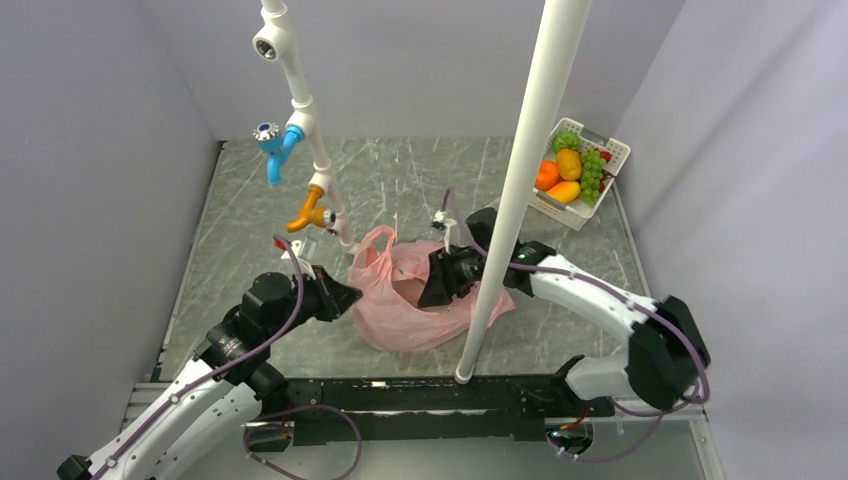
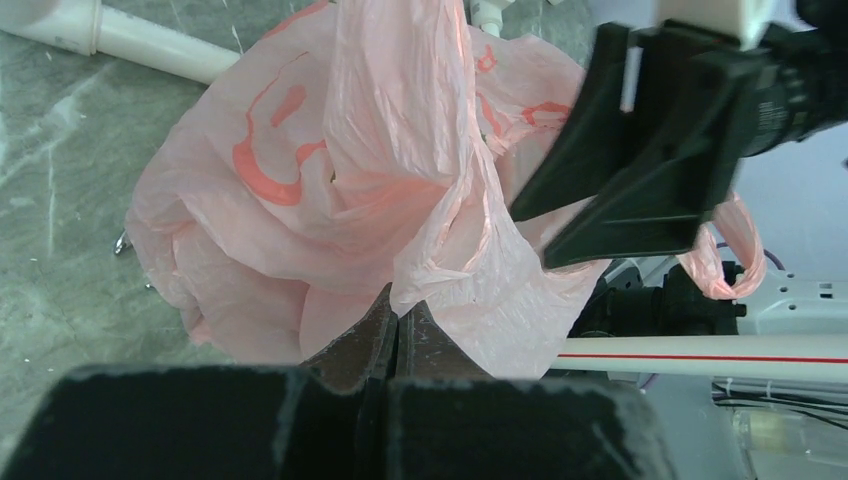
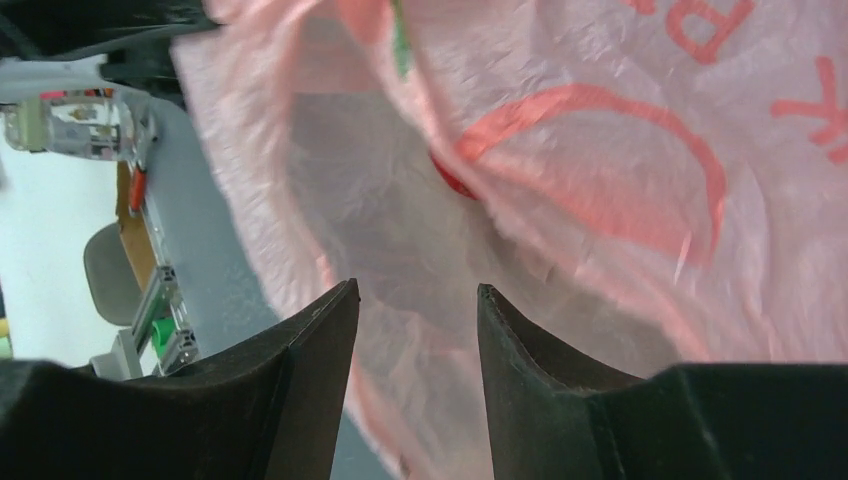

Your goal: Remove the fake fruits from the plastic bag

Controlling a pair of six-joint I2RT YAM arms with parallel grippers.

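The pink plastic bag (image 1: pixel 400 325) lies crumpled on the counter, its mouth open. My left gripper is shut at its left side, with thin bag plastic at the fingertips. My right gripper reaches into the bag's mouth from the right, fingertips apart with nothing visible between them. A small red object (image 3: pixel 450 178) shows inside the bag, partly hidden by plastic. The white basket (image 1: pixel 558 208) at the back right holds fake fruits, among them oranges, green grapes (image 1: pixel 590 175) and yellow ones.
A white vertical pole (image 1: pixel 520 180) stands just right of the bag, in front of my right arm. A pipe with blue (image 1: pixel 275 165) and orange (image 1: pixel 305 212) taps rises behind my left gripper. The counter (image 1: pixel 410 175) is clear at the back between the pipe and the basket.
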